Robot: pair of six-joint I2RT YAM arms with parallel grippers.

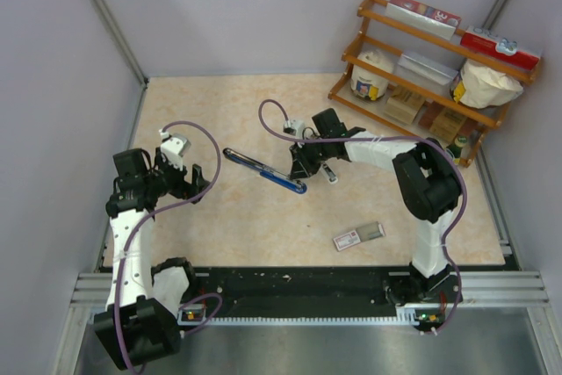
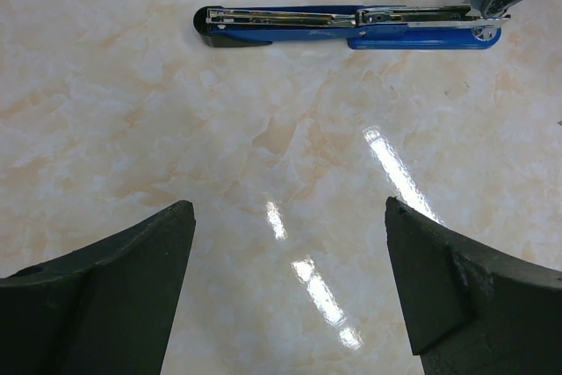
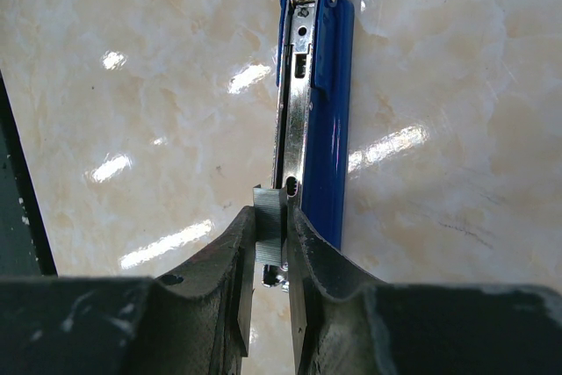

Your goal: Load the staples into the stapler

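The blue stapler (image 1: 263, 170) lies unfolded on the table, its metal channel (image 3: 297, 120) facing up. A grey strip of staples (image 3: 270, 226) sits at the near end of that channel, slightly askew, between the fingertips of my right gripper. The fingers stand a strip's width apart; whether they grip it or only flank it cannot be made out. Off to the left, my left gripper (image 1: 197, 183) is open and empty, well away from the stapler. In the left wrist view the stapler (image 2: 351, 25) crosses the top, with a right finger at its right end.
A staple box (image 1: 358, 235) with a white label lies at the front right. A small grey object (image 1: 329, 173) is just right of my right gripper. A wooden rack (image 1: 421, 72) with boxes and tubs fills the back right. Bare table lies between the left gripper and the stapler.
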